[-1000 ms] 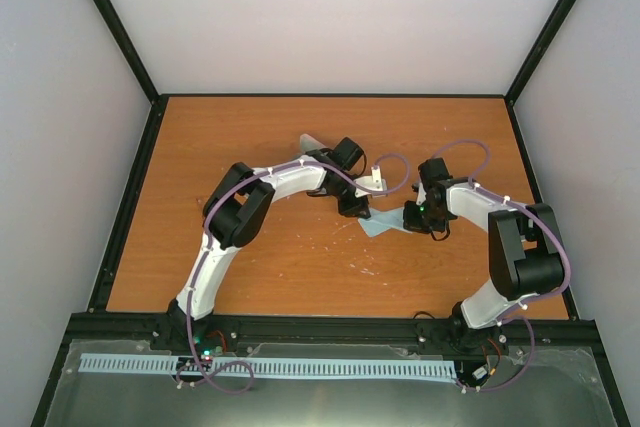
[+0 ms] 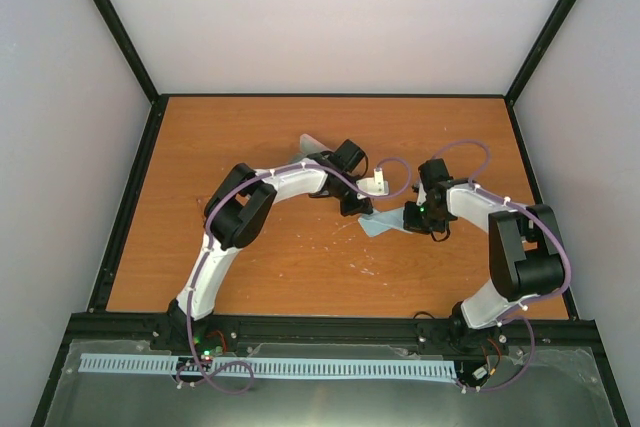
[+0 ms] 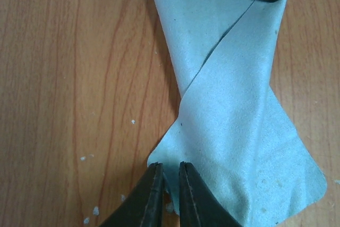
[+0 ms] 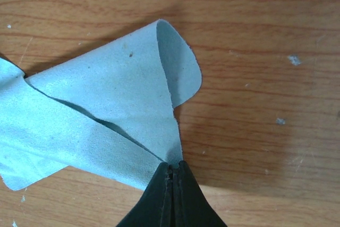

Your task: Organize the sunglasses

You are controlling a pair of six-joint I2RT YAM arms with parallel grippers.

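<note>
A light blue cloth (image 2: 378, 222) lies folded and creased on the wooden table between my two grippers. In the left wrist view, my left gripper is low at a near corner of the cloth, its fingertips slightly apart on the fabric. In the right wrist view, my right gripper is shut on the opposite end of the cloth (image 4: 95, 110), where the folds converge. No sunglasses can be made out in these views.
A pale grey object (image 2: 310, 144) lies behind the left arm, mostly hidden by it. The wooden table (image 2: 280, 267) is bare at the front and left.
Both arms look almost still; the left gripper's housing has shifted very slightly near the cloth.
</note>
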